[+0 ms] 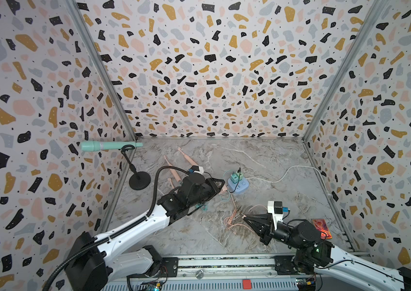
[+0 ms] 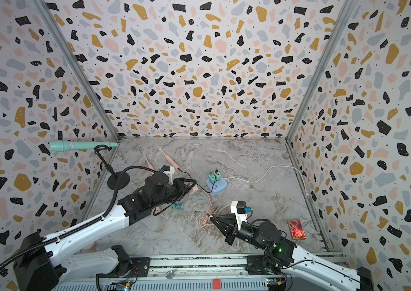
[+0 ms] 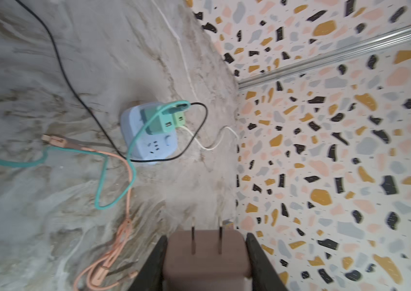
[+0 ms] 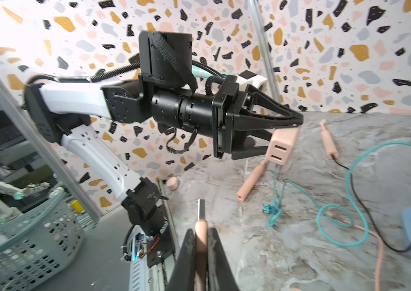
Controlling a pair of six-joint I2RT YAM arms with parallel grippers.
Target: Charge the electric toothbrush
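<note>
My left gripper is shut on a pink charger block, raised above the table; its prongs show in the left wrist view. My right gripper is shut on a slim pink plug with a metal tip (image 4: 201, 226), held low at the front right. The blue power strip (image 1: 239, 185) stands mid-table with a teal adapter (image 3: 158, 121) and cables in it. Pink toothbrushes (image 4: 328, 140) (image 4: 251, 181) lie on the left part of the table. Pink and teal cables (image 3: 103, 179) lie loose in front of the strip.
A mint tube lamp on a black stand (image 1: 139, 180) stands at the back left. A small red card box (image 2: 296, 228) lies at the right edge. The back right of the table is clear apart from a white cable.
</note>
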